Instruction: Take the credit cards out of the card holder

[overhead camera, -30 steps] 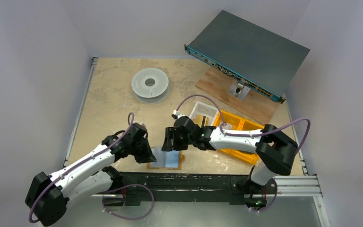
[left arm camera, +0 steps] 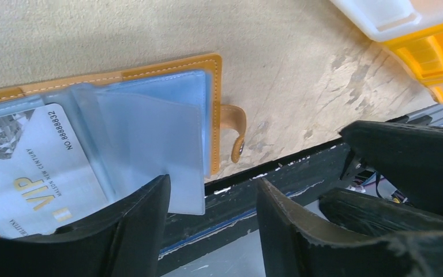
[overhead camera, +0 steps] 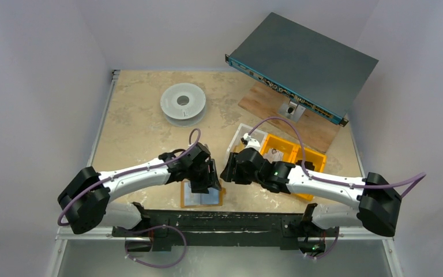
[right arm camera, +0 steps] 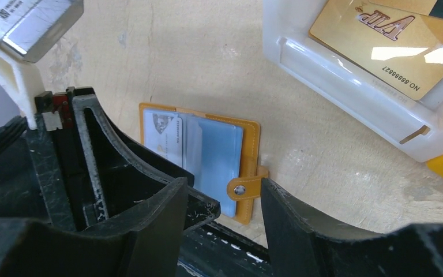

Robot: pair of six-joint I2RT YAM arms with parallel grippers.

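The tan card holder (overhead camera: 194, 199) lies open near the table's front edge, with clear blue sleeves and a strap with a snap (right arm camera: 240, 190). In the left wrist view a white VIP card (left arm camera: 40, 170) sits in its left sleeve. My left gripper is open over the holder's right sleeve, empty. My right gripper stands open to the right of the holder and above it, nothing between its fingers. A gold VIP card (right arm camera: 386, 40) lies in a clear tray (right arm camera: 340, 86) at the right.
Yellow bins (overhead camera: 280, 147) stand right of the clear tray. A spool (overhead camera: 183, 98) sits at the back left, and a dark rack unit (overhead camera: 303, 60) on a wooden board at the back right. The middle of the table is mostly free.
My left gripper has moved right over the holder. My right gripper has moved right, away from the holder toward the tray.
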